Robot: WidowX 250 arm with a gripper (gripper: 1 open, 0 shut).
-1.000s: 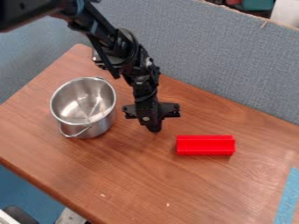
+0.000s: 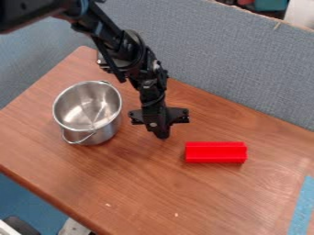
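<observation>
My black gripper (image 2: 161,130) hangs low over the wooden table (image 2: 147,193), right of a steel pot (image 2: 88,107) with a wire handle. It looks shut, with nothing visible between its fingers. A red block (image 2: 216,152) lies on the table to the right of and a little below the gripper in the view, apart from it.
Grey padded walls (image 2: 233,64) border the back and left of the table. A strip of blue tape (image 2: 303,204) is at the right edge. The front middle of the table is clear.
</observation>
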